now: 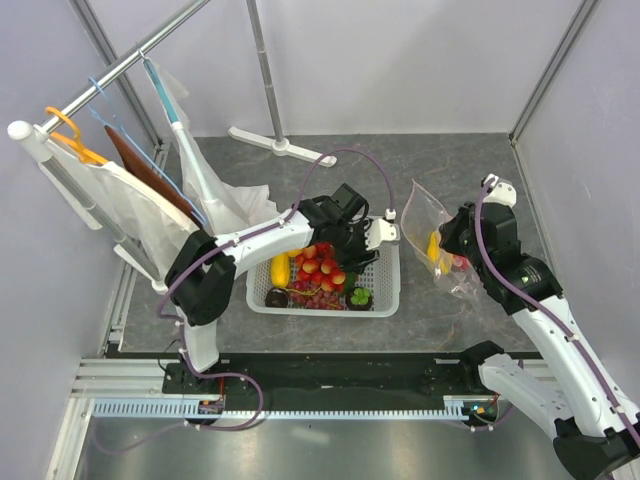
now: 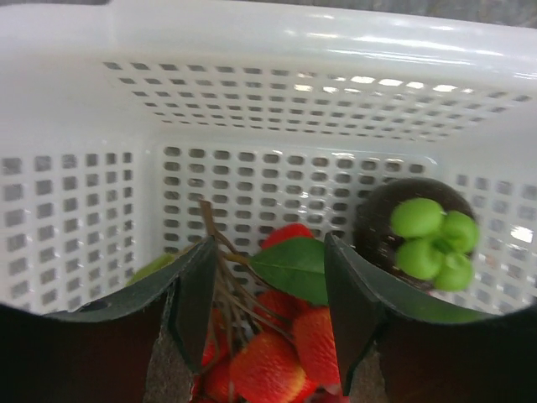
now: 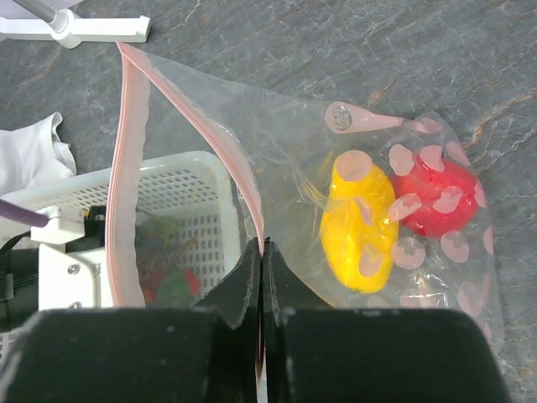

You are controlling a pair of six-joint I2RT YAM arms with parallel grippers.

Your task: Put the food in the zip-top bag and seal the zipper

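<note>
A white perforated basket (image 1: pixel 384 300) holds yellow squash (image 1: pixel 281 268), red fruit (image 1: pixel 308 265), grapes, leaves (image 2: pixel 289 267) and a dark round item with green top (image 2: pixel 428 243). My left gripper is open low over the basket, fruit and stems visible between and below its fingers. My right gripper is shut on the rim of the zip top bag (image 3: pixel 285 193) with its pink zipper. The bag hangs beside the basket, with a yellow item (image 3: pixel 357 235) and a red item (image 3: pixel 432 197) inside.
A clothes rack (image 1: pixel 60 185) with hangers and white cloths stands on the left. Grey floor (image 1: pixel 450 170) is clear behind and right of the basket; a white stand foot (image 1: pixel 282 145) lies at the back.
</note>
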